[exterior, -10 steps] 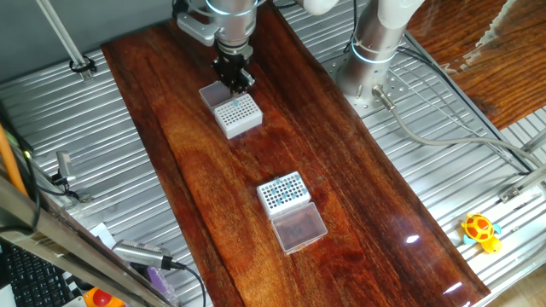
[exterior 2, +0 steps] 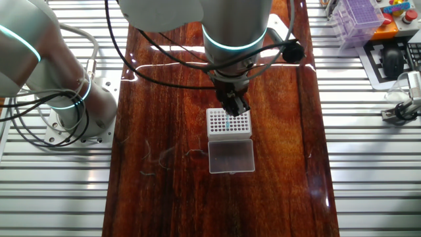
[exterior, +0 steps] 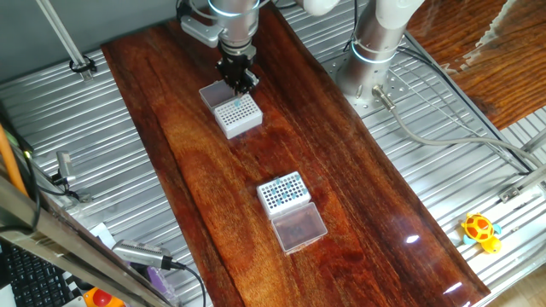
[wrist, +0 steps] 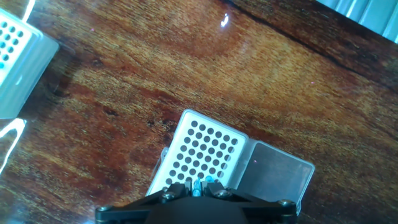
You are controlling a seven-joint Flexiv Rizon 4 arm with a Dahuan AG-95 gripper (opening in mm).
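Note:
A white rack box (exterior: 239, 116) with rows of round holes stands toward the far end of the wooden table, its clear lid folded open. Directly over its holed part is my gripper (exterior: 242, 83), pointing down. In the wrist view the fingertips meet the rack's near edge, and a small teal piece (wrist: 197, 188) shows in the narrow space between them; whether they clasp it is unclear. Another bit of teal lies just beside. From the opposite side, a teal piece (exterior 2: 227, 124) appears at the rack's holes below the gripper. Most other holes look dark and empty.
A second white rack box (exterior: 283, 194) holds several teal pieces, its open lid (exterior: 299, 228) lying toward the table's near end. Bare wood separates the two boxes. A yellow and red toy turtle (exterior: 480, 230) sits off the table at the right.
My gripper has shifted slightly to the right over the far rack. Both boxes stay where they were.

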